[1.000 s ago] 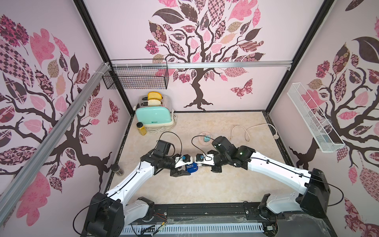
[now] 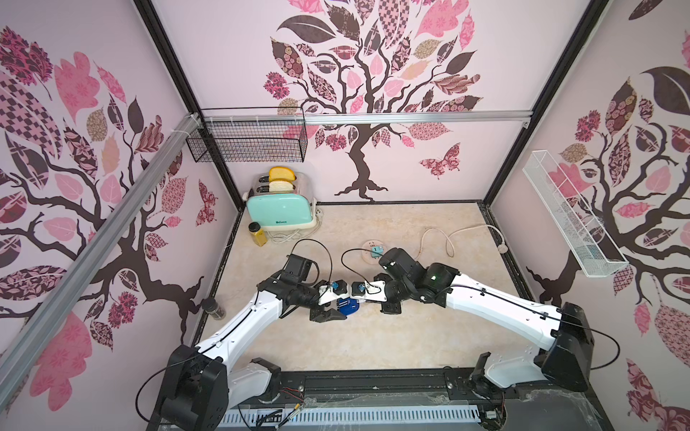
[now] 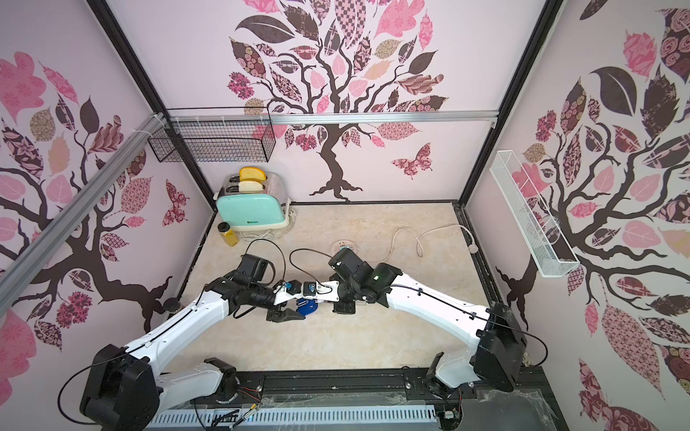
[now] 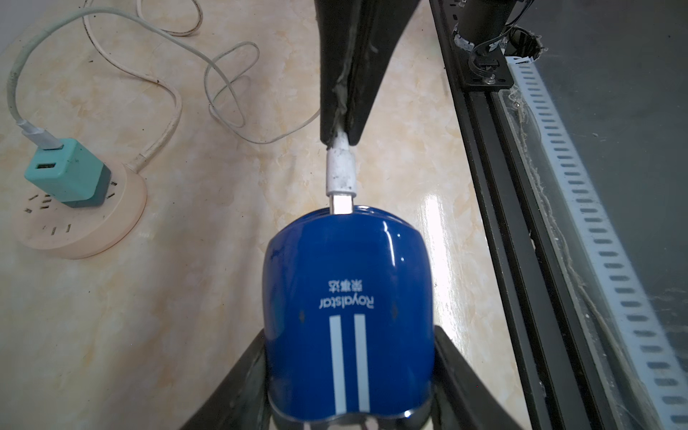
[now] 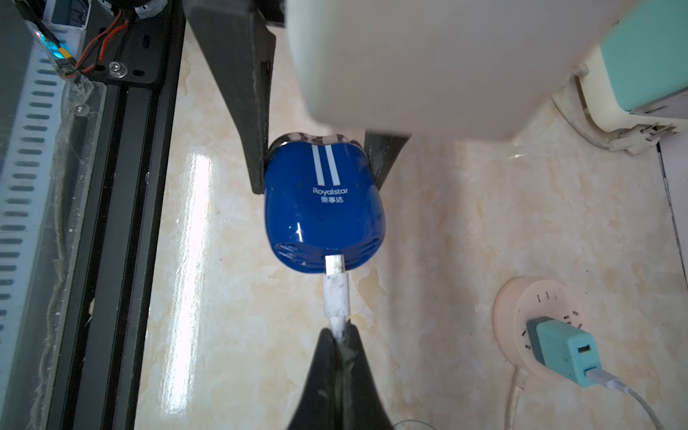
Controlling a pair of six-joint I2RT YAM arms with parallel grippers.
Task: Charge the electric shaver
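A blue shaver (image 4: 347, 247) with a Royalstar label is gripped across its sides by my left gripper, its cable end facing the right arm. In the right wrist view the shaver (image 5: 322, 222) sits between the left fingers. My right gripper is closed on the white cable plug (image 5: 335, 297), lined up with that end. The plug's metal tip (image 4: 342, 204) meets the shaver's edge, with metal still showing; whether it has entered a port cannot be told. From above, both grippers (image 2: 334, 310) (image 2: 366, 298) face each other closely.
A teal charger (image 5: 566, 351) sits in a round pink socket block (image 5: 512, 322), its white cable (image 4: 165, 39) looping over the table. A toaster (image 2: 280, 208) and a yellow jar (image 2: 257, 233) stand at the back left. The table's front is clear.
My right arm has shifted slightly left, bringing its gripper closer to the left one and the shaver. The left arm looks nearly still.
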